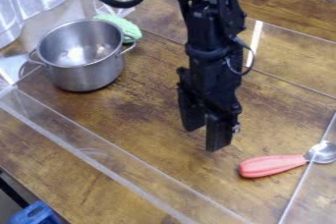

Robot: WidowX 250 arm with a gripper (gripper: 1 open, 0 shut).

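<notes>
The black arm's gripper (205, 130) hangs low over the middle of the wooden table (144, 159), its fingers pointing down; whether they are apart is hard to make out. A steel pot (82, 56) with two handles stands at the left. At the right lies a spoon (273, 165) with a pink handle and a metal head, a short way right of and in front of the gripper.
A green item (118, 25) lies behind the pot. Clear plastic walls edge the table, and a blue object (37, 215) is at the lower left corner. The table between pot and spoon is clear.
</notes>
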